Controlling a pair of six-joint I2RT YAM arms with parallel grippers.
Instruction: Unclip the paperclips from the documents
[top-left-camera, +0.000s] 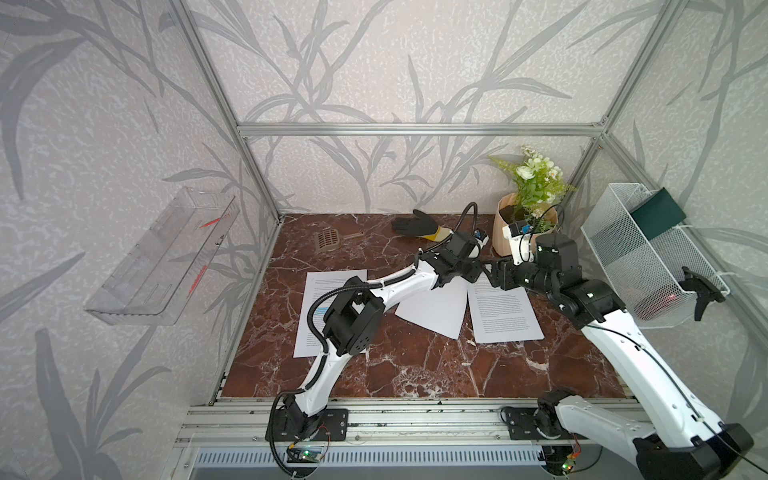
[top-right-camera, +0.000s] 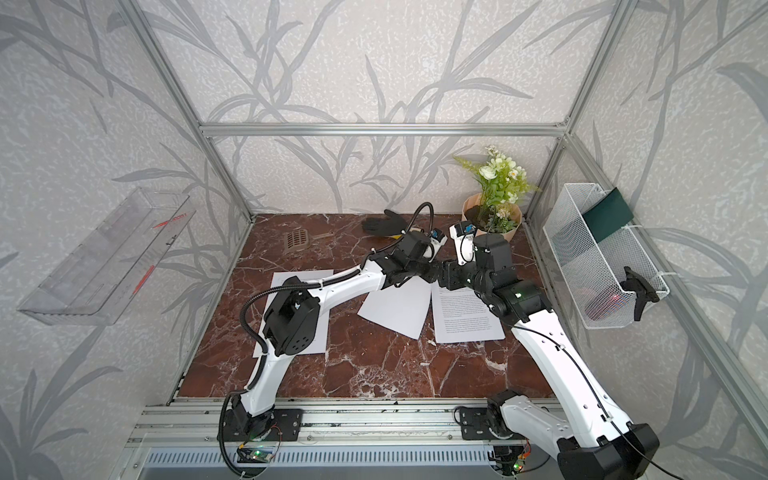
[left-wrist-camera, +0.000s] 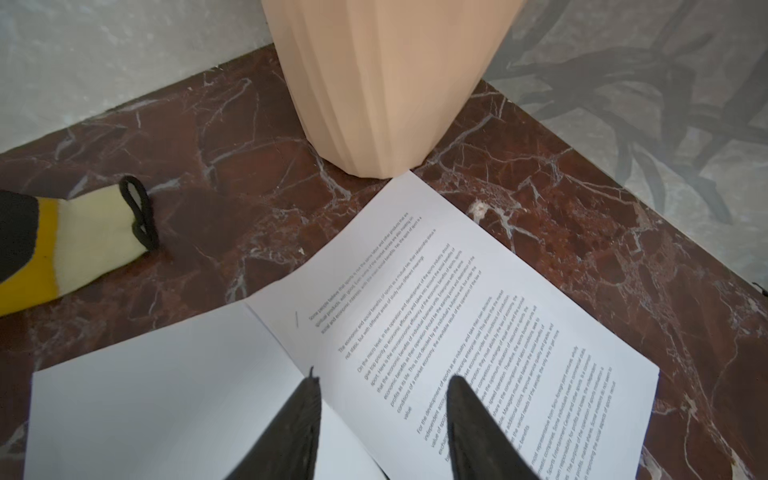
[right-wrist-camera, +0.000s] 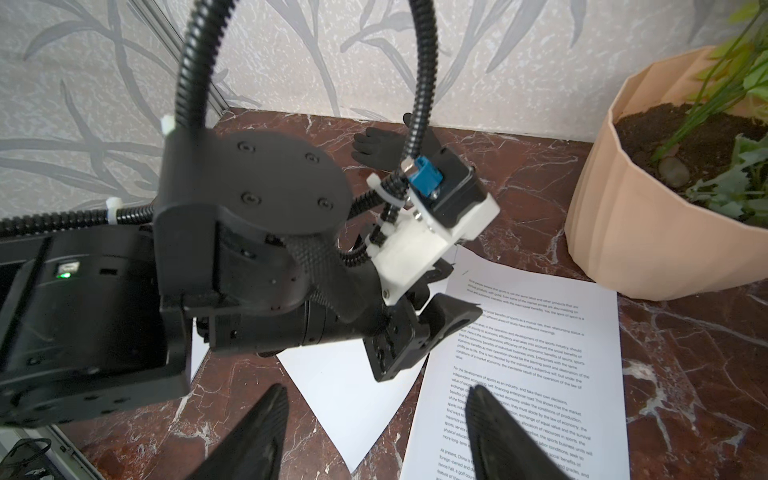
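A printed sheet (left-wrist-camera: 512, 320) lies on the marble table, its far corner by the plant pot. Its left edge meets a blank white sheet (left-wrist-camera: 160, 400). Another printed sheet (top-left-camera: 308, 324) lies at the table's left, partly under the left arm. My left gripper is open over the seam between the blank and printed sheets, with nothing between its fingers. Close to its right, my right gripper has its fingers apart, holding nothing visible. A short dark mark (left-wrist-camera: 297, 320) shows on the printed sheet; whether it is a paperclip I cannot tell.
The plant pot (right-wrist-camera: 664, 192) stands at the back right. Behind the sheets lies a black and yellow glove (top-left-camera: 416, 226). A wire basket (top-left-camera: 640, 248) is at the right wall, a clear bin (top-left-camera: 168, 256) at the left. The front middle of the table is clear.
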